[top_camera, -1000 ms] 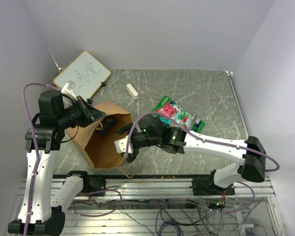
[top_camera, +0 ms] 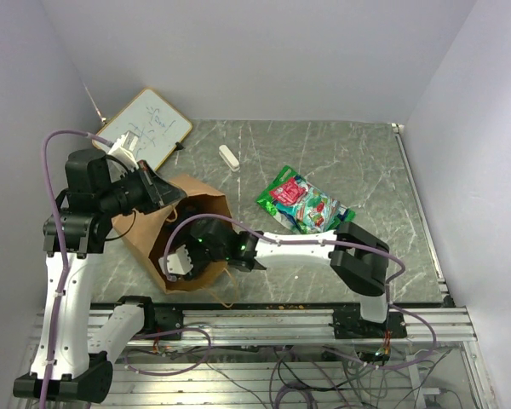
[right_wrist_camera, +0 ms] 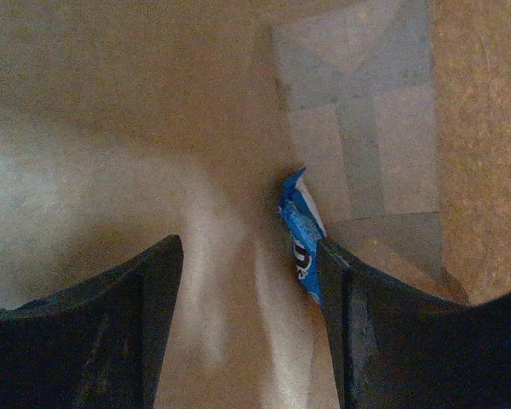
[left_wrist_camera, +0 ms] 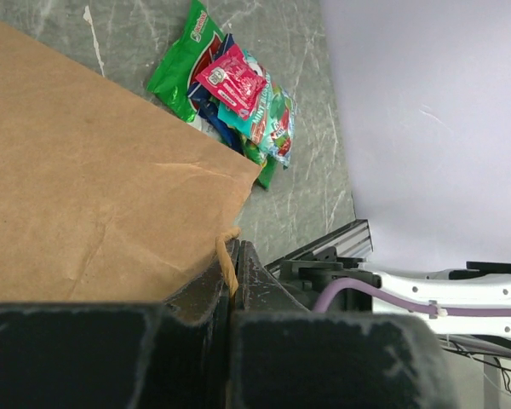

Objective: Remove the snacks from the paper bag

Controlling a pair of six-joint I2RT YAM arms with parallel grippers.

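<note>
A brown paper bag [top_camera: 140,243] lies on its side at the left of the table, its mouth facing right. My left gripper is shut on the bag's twisted paper handle [left_wrist_camera: 228,271] at the rim. My right gripper reaches inside the bag, its fingers apart with nothing between them. Deep in the bag, a small blue packet [right_wrist_camera: 303,234] lies beside the right-hand finger, which partly covers its lower end. Outside, a pile of snack packets [top_camera: 305,203] in green, red and teal rests on the table.
A whiteboard [top_camera: 149,128] leans at the back left, and a white eraser-like block [top_camera: 229,158] lies near it. The table's back right is bare. My right arm [top_camera: 307,251] crosses in front of the snack pile.
The right arm has moved left, carrying its gripper from the bag's mouth to inside it. My left gripper stays at the bag's rim. The snack pile has not moved.
</note>
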